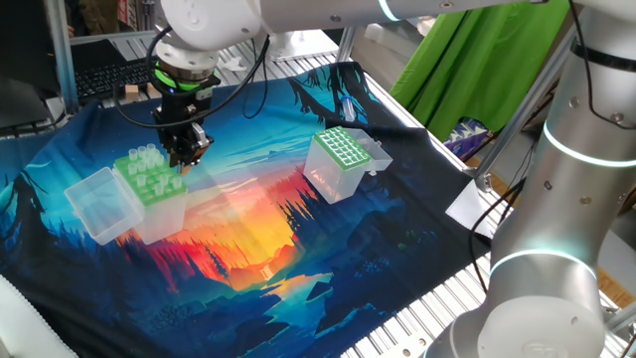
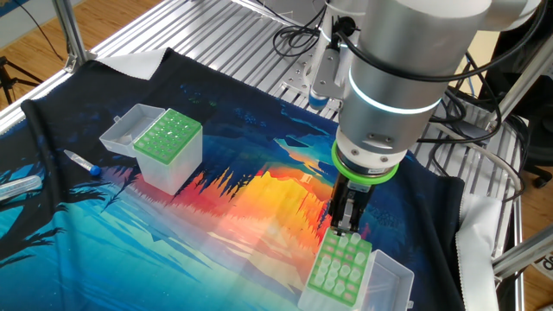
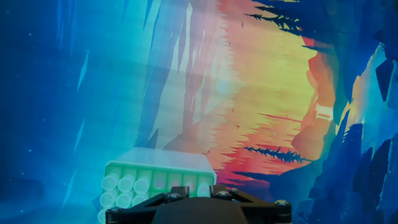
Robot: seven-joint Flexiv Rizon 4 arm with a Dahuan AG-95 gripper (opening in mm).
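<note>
My gripper [image 2: 346,226] points down at the edge of the filled tube rack. In the wrist view its fingertips stand a narrow gap apart, so it looks partly open; the end of one tube shows in that gap, and I cannot tell whether the pads touch it. The filled rack [image 1: 164,191] has a green top holding several clear tubes [image 2: 333,272] and some empty holes; its clear lid [image 1: 103,206] hangs open. Across the cloth stands a second rack [image 1: 338,164] with a green grid top [image 2: 168,136], where no tubes stand up.
A pen [image 2: 82,162] lies on the cloth [image 1: 248,214] near the second rack, whose open lid [image 2: 131,130] sticks out behind it. The cloth between the racks is clear. A cable [image 1: 243,94] loops beside my wrist.
</note>
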